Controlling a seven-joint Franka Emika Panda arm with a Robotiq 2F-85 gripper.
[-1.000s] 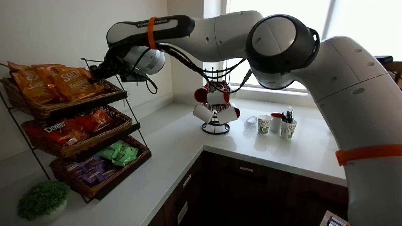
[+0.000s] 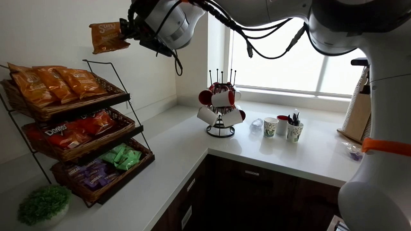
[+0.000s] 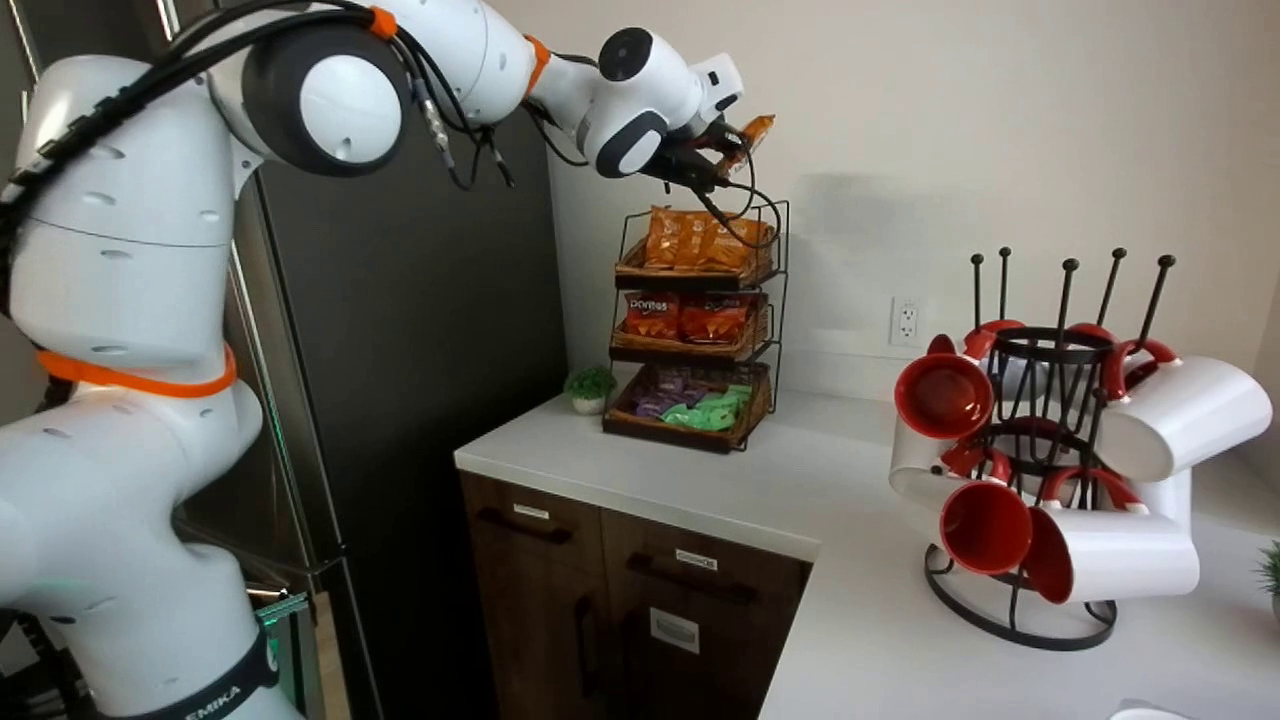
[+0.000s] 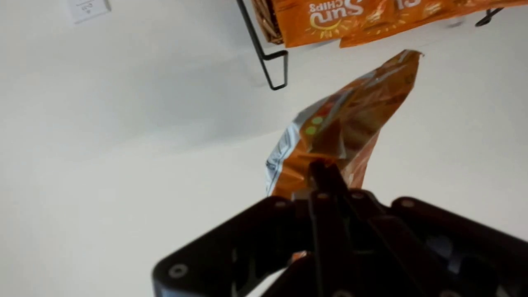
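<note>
An orange SunChips bag (image 2: 106,37) hangs in the air above and to the right of the top basket, in exterior view 1. My gripper (image 2: 125,29) is shut on the bag's edge. Seen from the wrist, the bag (image 4: 317,133) is pinched and creased at the dark fingertips (image 4: 326,178). More orange bags (image 2: 79,81) stay in the top wicker basket (image 2: 50,111). In exterior view 2 the held bag (image 3: 753,134) is partly hidden by the gripper (image 3: 729,150).
Red Doritos bags (image 2: 69,132) fill the middle basket; purple and green packets (image 2: 125,156) lie in the bottom one. A mug rack (image 2: 220,131) and cups (image 2: 270,127) stand on the counter. A plant (image 2: 44,204) sits beside the snack rack. The counter's middle is clear.
One orange bag has left the top basket and is now up in my gripper. The arm has risen and moved to the right in exterior view 1.
</note>
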